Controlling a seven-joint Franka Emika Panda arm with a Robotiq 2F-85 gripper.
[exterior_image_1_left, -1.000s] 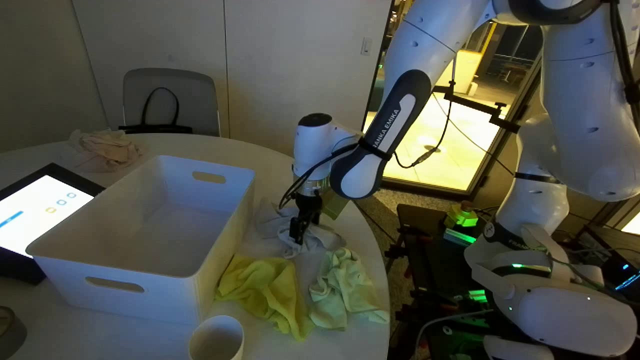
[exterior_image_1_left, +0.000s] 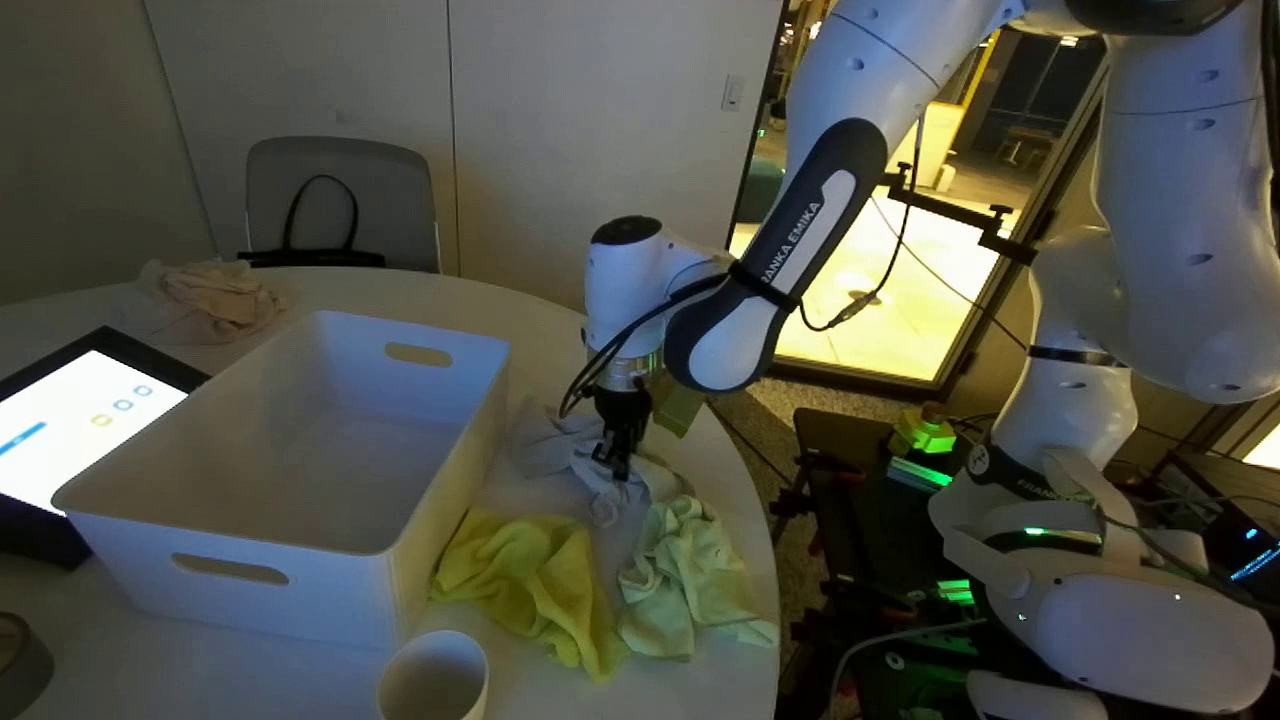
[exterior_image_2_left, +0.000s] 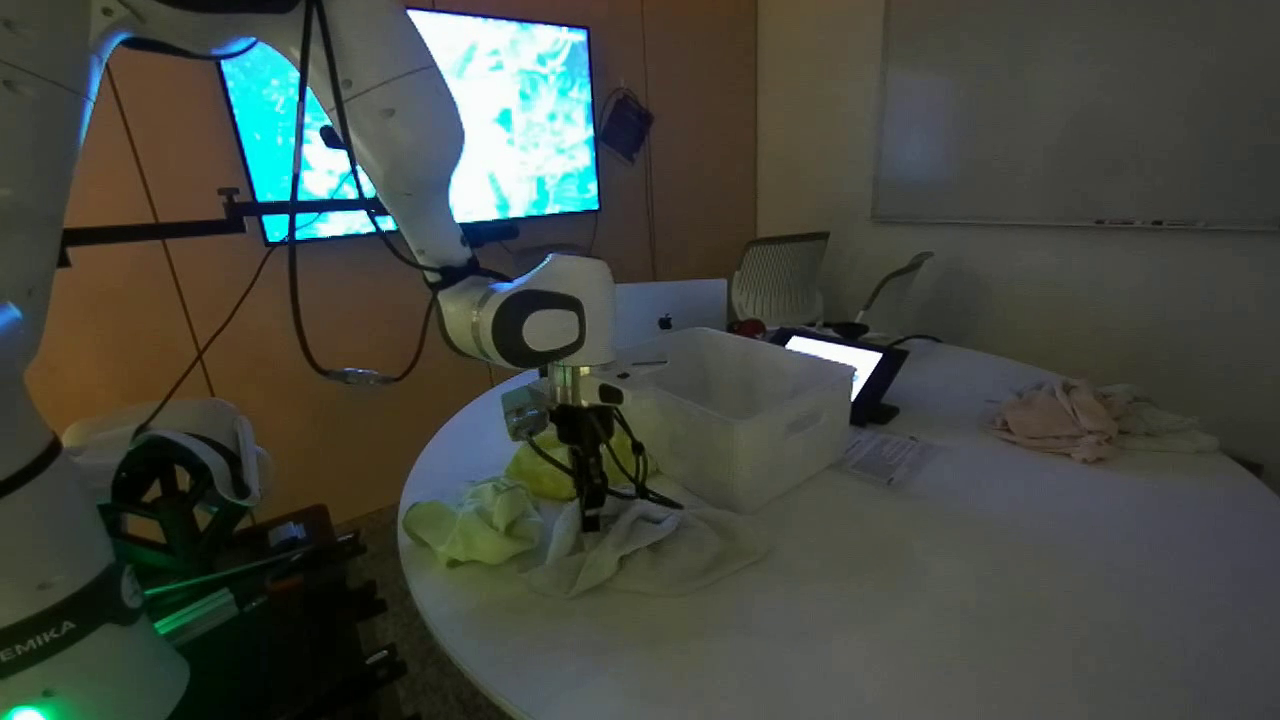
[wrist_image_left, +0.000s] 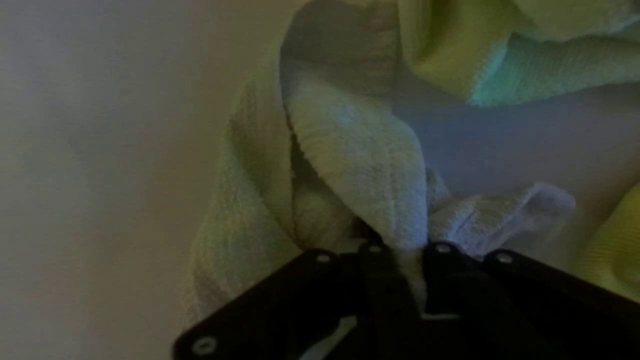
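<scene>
A pale grey-white cloth (exterior_image_2_left: 678, 546) lies crumpled on the table, and my gripper (exterior_image_1_left: 615, 470) is down at it. In the wrist view a fold of this cloth (wrist_image_left: 375, 162) runs up between the dark fingers, which are shut on it. Most of the cloth still spreads over the tabletop around the gripper (exterior_image_2_left: 589, 524). A bright yellow cloth (exterior_image_1_left: 528, 582) and a pale yellow-green cloth (exterior_image_1_left: 690, 576) lie close by, apart from the fingers. The large white bin (exterior_image_1_left: 396, 546) looks empty in the first exterior view.
The bin's wall rises close beside the gripper. A white cup (exterior_image_1_left: 438, 684) stands at the bin's near corner, and a lit tablet (exterior_image_1_left: 84, 420) beyond its other side. Pinkish cloths (exterior_image_2_left: 1062, 420) lie farther off. Much of the table (exterior_image_2_left: 960, 576) is bare.
The gripper's fingers have closed on the cloth, and the hand has risen slightly. A bit of the grey-white cloth is drawn up with it; the other cloths have not moved.
</scene>
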